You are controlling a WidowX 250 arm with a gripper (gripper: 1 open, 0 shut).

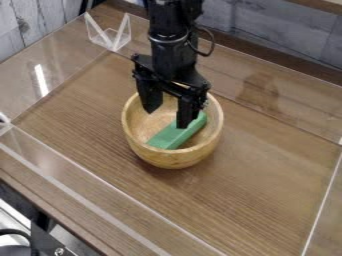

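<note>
A pale wooden bowl [142,146] sits near the middle of the table, holding a green block [175,137] that lies slanted in it. My black gripper [171,101] is over the bowl's back part, open, with its two fingers reaching toward the bowl on either side, above and behind the green block.
The wooden table [254,190] is mostly bare around the bowl, with free room to the right and front. White plastic brackets [112,30] stand at the back left, and dark floor shows beyond the table's left edge.
</note>
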